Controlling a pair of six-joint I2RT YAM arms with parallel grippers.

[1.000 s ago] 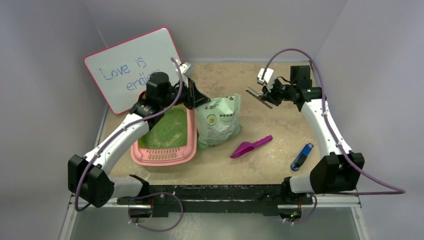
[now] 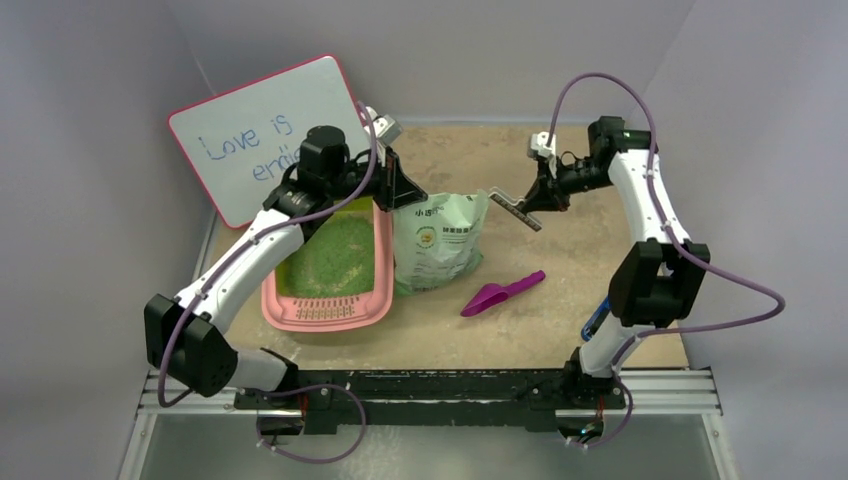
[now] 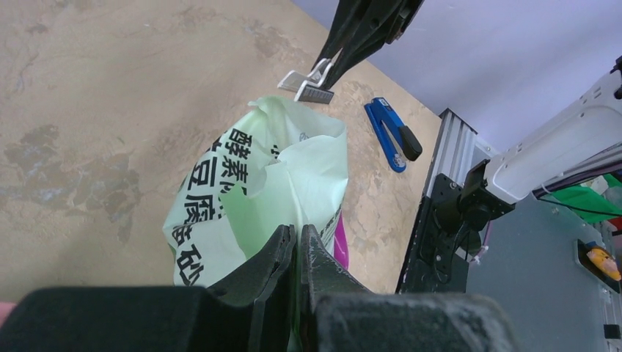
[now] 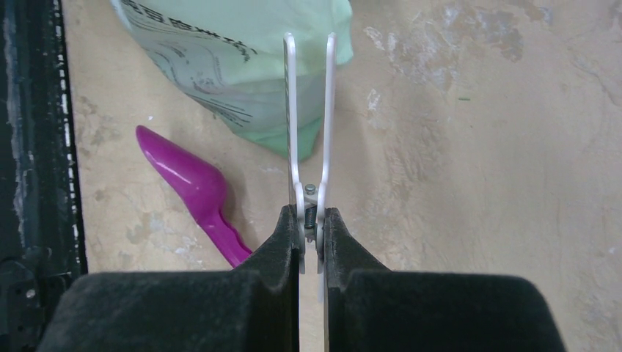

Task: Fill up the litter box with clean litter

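The litter bag (image 2: 437, 240), pale green and white with dark print, stands upright right of the pink litter box (image 2: 330, 314). Green litter (image 2: 338, 262) covers the box's floor. My left gripper (image 2: 424, 197) is shut on the bag's upper left corner; in the left wrist view the film (image 3: 295, 192) runs between its fingers. To the bag's right, my right gripper (image 2: 524, 206) is shut on a white clip (image 4: 329, 110), whose two long bars stand apart, pointing at the bag. In the top view, a small gap separates clip and bag.
A purple scoop (image 2: 503, 293) lies in front of the bag. A blue stapler (image 3: 391, 132) rests at the right near the front edge. Behind the box lies a whiteboard (image 2: 265, 140) with handwriting. The table's back middle is clear.
The right gripper has moved slightly toward the bag, and its clip has turned. The left gripper shifted slightly right and back, drawing the bag's corner along.
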